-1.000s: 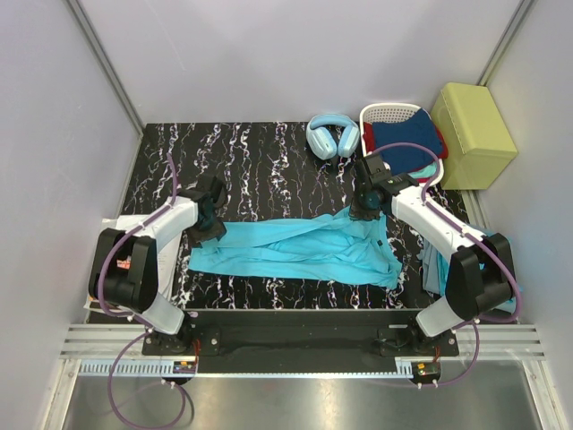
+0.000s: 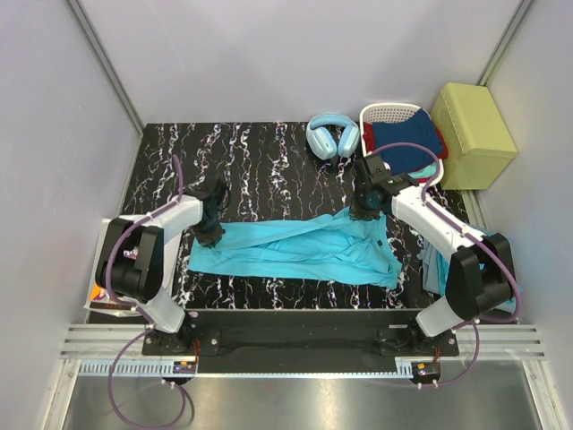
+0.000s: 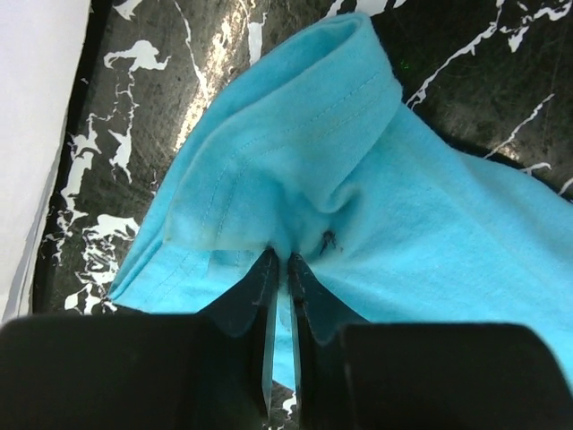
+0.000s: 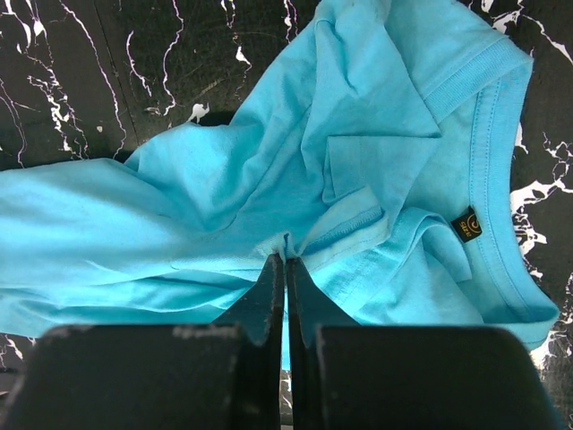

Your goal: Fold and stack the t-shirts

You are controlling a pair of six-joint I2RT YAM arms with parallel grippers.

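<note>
A turquoise t-shirt (image 2: 295, 264) lies in a long folded strip across the dark marbled table, bunched at its right end, where the collar (image 4: 501, 179) with a small label shows. My left gripper is down at the left end, its fingertips close together in the bunched fabric; whether cloth is between them is hard to tell. My right gripper is shut at the right end, with a pinched ridge of turquoise cloth at its fingertips.
A white laundry basket (image 2: 376, 116) with folded clothes stands at back right beside a yellow box (image 2: 479, 134). Blue headphones (image 2: 331, 130) sit at the back. A white board (image 2: 121, 228) lies left, more blue cloth (image 2: 432, 269) right. The back-left table is clear.
My left gripper has moved slightly down at the left end of the shirt. The right arm and the rest of the shirt look unchanged.
</note>
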